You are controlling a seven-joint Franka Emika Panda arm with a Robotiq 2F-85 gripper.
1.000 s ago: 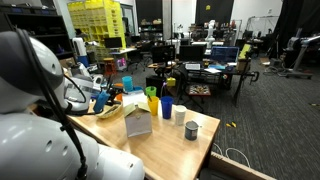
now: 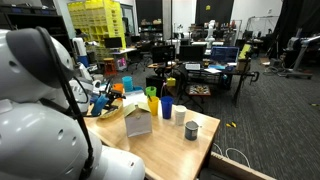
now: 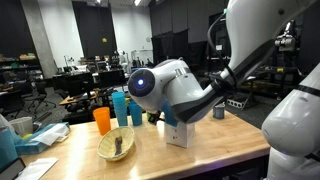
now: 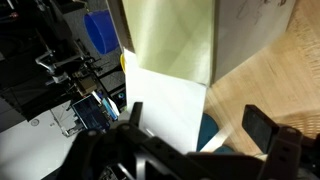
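A white open-topped box point(image 2: 138, 122) stands on the wooden table, and in the second exterior view the box point(image 3: 180, 134) is just beyond my arm. My gripper is open in the wrist view, its two dark fingers well apart. Between and beyond them shows a white panel, apparently a flap of the box point(image 4: 175, 38); whether either finger touches it I cannot tell. A round wicker basket point(image 3: 108, 152) lies on the table beside the arm, with a dark object in it.
Around the box stand a yellow cup point(image 2: 153, 104), a blue cup point(image 2: 167, 105), a white cup point(image 2: 179, 115) and a grey can point(image 2: 191, 131). An orange cup point(image 3: 103, 121) is behind the basket. The table's front right is clear.
My arm's hand has shifted slightly near the basket and box. The box, basket and cups look unmoved.
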